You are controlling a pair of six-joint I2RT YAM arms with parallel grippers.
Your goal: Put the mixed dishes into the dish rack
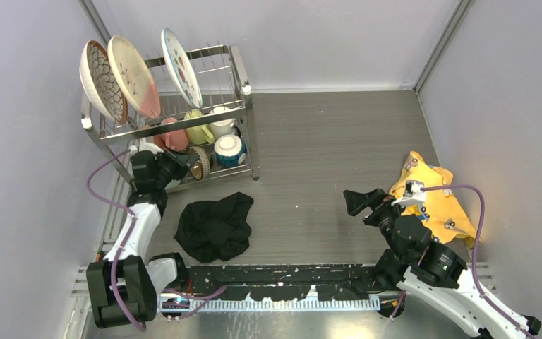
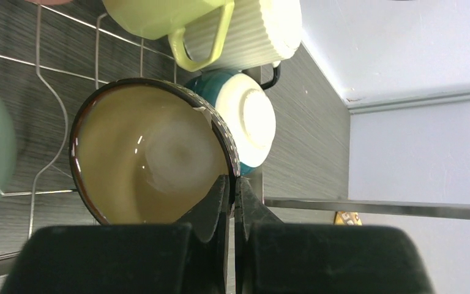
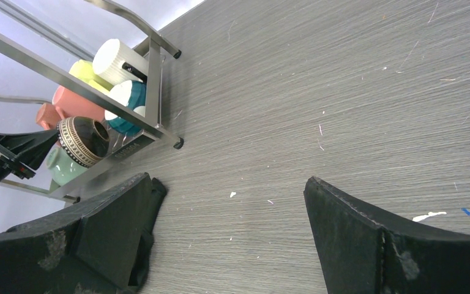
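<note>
On the lower tier of the metal rack (image 1: 231, 112), a brown patterned bowl (image 2: 139, 153) stands on its side beside a teal-white cup (image 2: 245, 116), a yellow-green mug (image 2: 153, 12), a white mug (image 3: 113, 61), a pink mug (image 3: 76, 104) and a pale green bowl (image 3: 66, 165). Three plates or bowls stand on the upper tier, including a floral plate (image 1: 180, 67). My left gripper is shut at the brown bowl's near rim; whether anything is between its tips is unclear. My right gripper (image 1: 356, 198) stands open over the floor, empty.
A crumpled black cloth (image 1: 213, 226) lies in front of the rack. A yellow patterned cloth (image 1: 452, 212) lies at the right beside my right arm. The middle of the grey floor is clear. Walls close in the left, back and right.
</note>
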